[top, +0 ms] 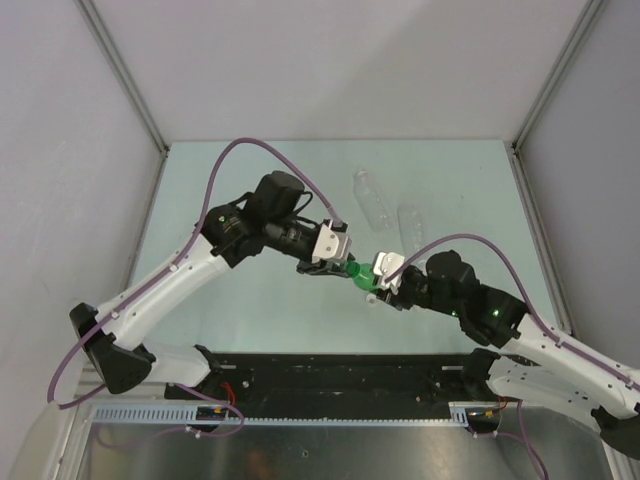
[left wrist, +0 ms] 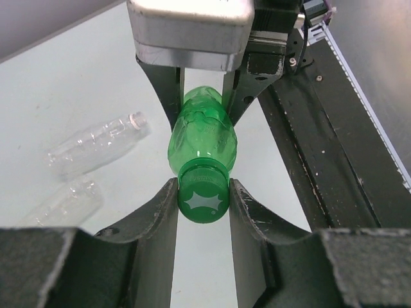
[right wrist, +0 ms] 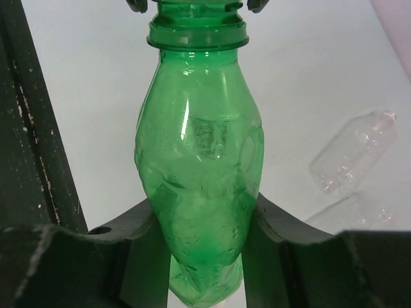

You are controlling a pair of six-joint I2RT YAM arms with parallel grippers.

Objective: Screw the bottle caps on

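A green bottle [right wrist: 199, 147] is held between my two grippers over the light table. My left gripper [top: 342, 266] is shut on its green cap [left wrist: 202, 196], which sits at the bottle's neck in the left wrist view. My right gripper [top: 384, 284] grips the bottle's body from the other side, its fingers on either side of it in the right wrist view. Whether the cap is fully seated cannot be told.
Two clear bottles [top: 371, 198] lie on the table [top: 250, 310] behind the grippers. The left and front of the table are free. A dark edge runs along the front.
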